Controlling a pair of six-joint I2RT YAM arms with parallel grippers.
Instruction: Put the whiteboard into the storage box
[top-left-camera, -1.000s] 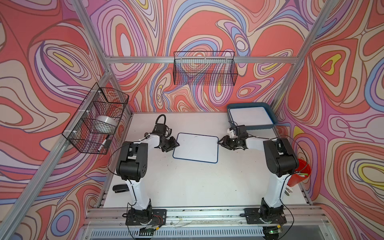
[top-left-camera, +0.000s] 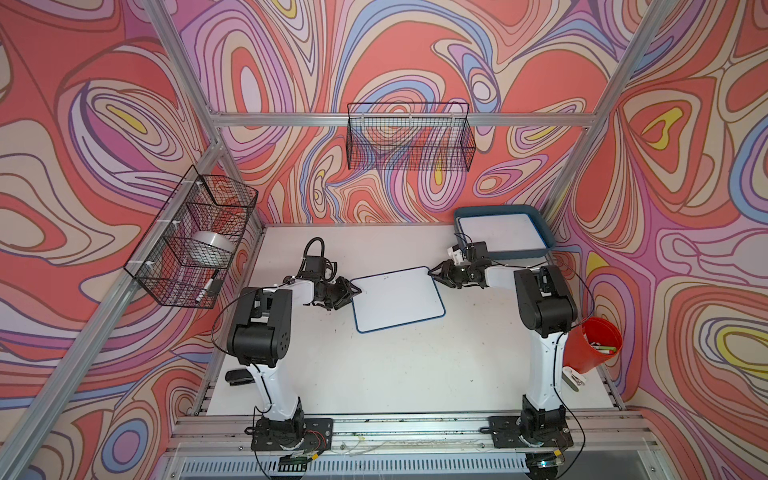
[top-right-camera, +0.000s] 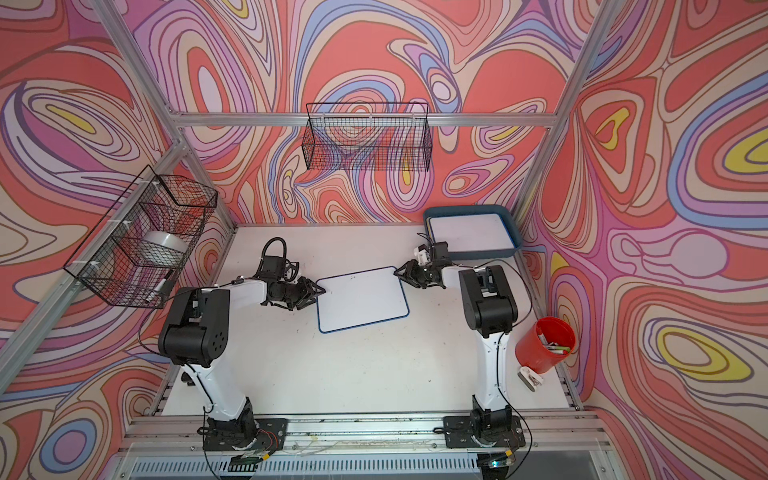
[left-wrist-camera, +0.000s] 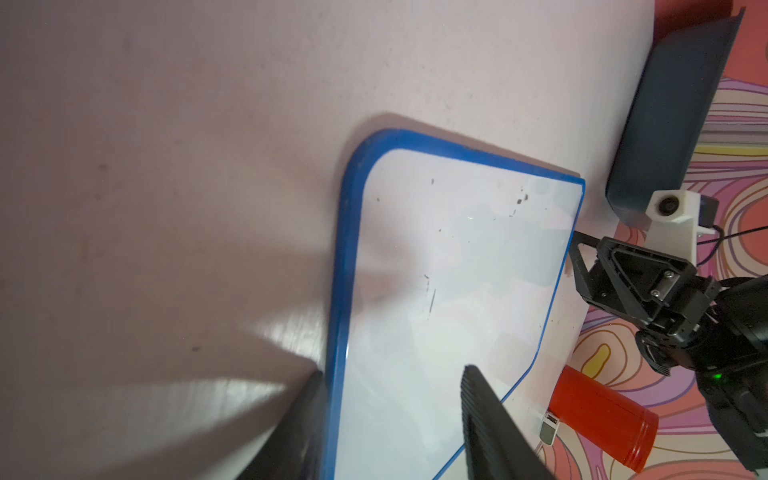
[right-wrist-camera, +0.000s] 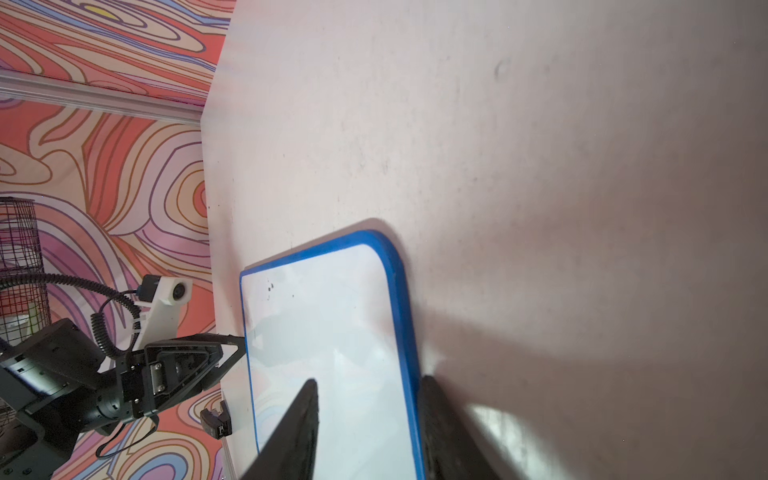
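Observation:
The white whiteboard (top-left-camera: 398, 299) with a blue rim lies on the table's middle, its right end turned toward the back. At its left edge my left gripper is open; one finger (left-wrist-camera: 308, 412) is against the outside of the rim, the other over the white face. My right gripper stands open at the right edge, one finger (right-wrist-camera: 432, 416) outside the rim and one over the face. Whether the fingers press on the board cannot be told. Behind the right gripper, the dark blue-grey storage box (top-left-camera: 512, 255) stands at the back right, pale inside.
A red bin (top-left-camera: 582, 352) with pens is at the right edge, a white eraser-like thing beside it. Black wire baskets (top-left-camera: 410, 144) hang at the back and left. A dark object (top-left-camera: 239, 376) lies front left. The front table is otherwise clear.
The whiteboard has turned anticlockwise, its right end swinging to the back and its left end to the front. The right gripper moved slightly left and back; the left one barely shifted.

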